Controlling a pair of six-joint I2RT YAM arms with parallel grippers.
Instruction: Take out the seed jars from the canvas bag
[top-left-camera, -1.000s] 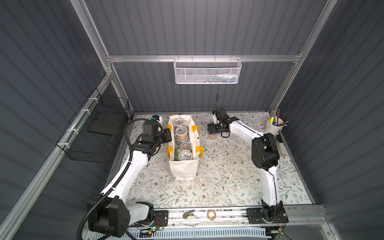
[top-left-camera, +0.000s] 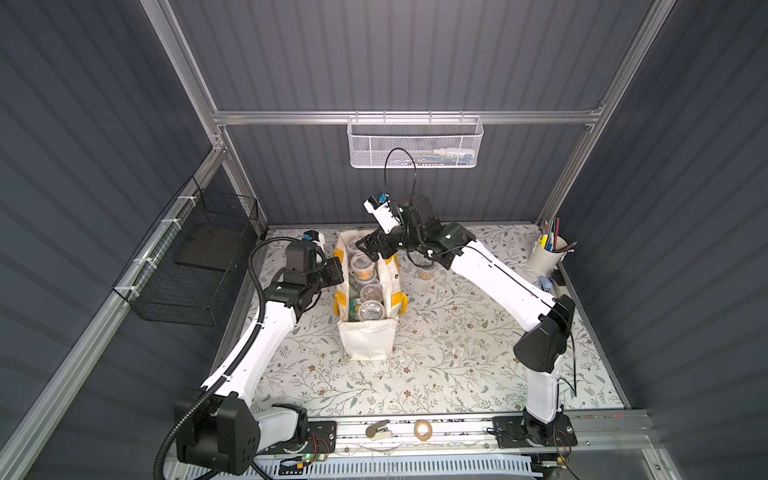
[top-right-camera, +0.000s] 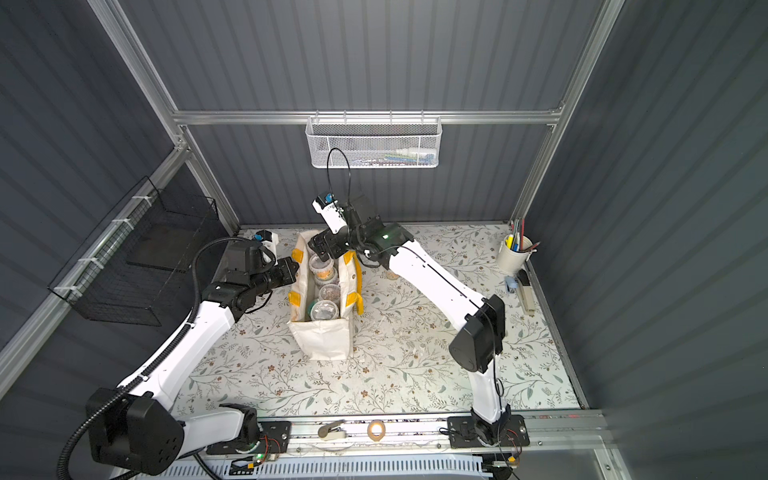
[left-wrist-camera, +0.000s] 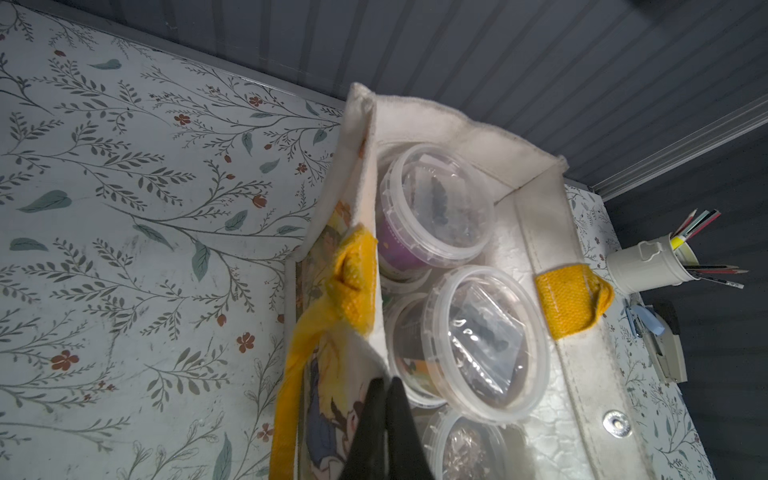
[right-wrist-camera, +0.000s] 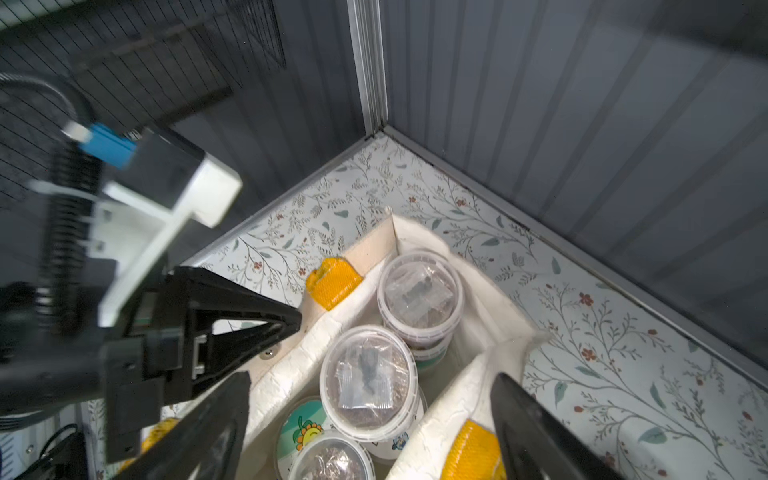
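The white canvas bag (top-left-camera: 366, 340) with yellow straps stands open at mid-table, holding several clear lidded jars, among them a middle jar (right-wrist-camera: 368, 376) and a far jar (right-wrist-camera: 418, 289). Outside it, on the table to its right, stands one jar (top-left-camera: 425, 270). My right gripper is over the bag's far end, fingers apart with nothing between them, pointing down at the jars. My left gripper is shut on the bag's left wall, the rim pinched between its fingers.
A pen cup (top-left-camera: 545, 256) and small items sit at the back right. A black wire basket (top-left-camera: 192, 264) hangs on the left wall, a white mesh basket (top-left-camera: 414, 144) on the back wall. The front right table is clear.
My right gripper has risen from the jar on the table and swung left over the bag. The left arm and the bag have not moved.
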